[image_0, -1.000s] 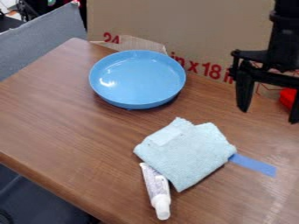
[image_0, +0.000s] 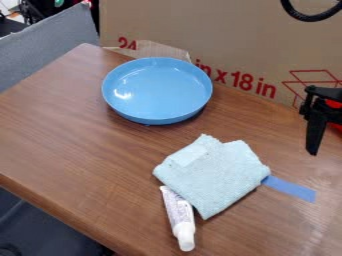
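Observation:
A blue plate (image_0: 156, 89) sits toward the back of the wooden table (image_0: 74, 130). A folded pale blue cloth (image_0: 214, 175) lies in front of it, and a white tube (image_0: 179, 218) lies against the cloth's front left side. My black gripper (image_0: 315, 130) is at the right edge of the view, above and right of the cloth, mostly cut off by the frame; whether it is open or shut is unclear.
A cardboard box (image_0: 234, 45) stands behind the table. A red object shows behind the gripper. A strip of blue tape (image_0: 294, 190) is on the table. The left part of the table is clear.
My gripper has moved to the right, partly out of view, and a little lower than about a second ago. The plate, cloth and tube are unchanged.

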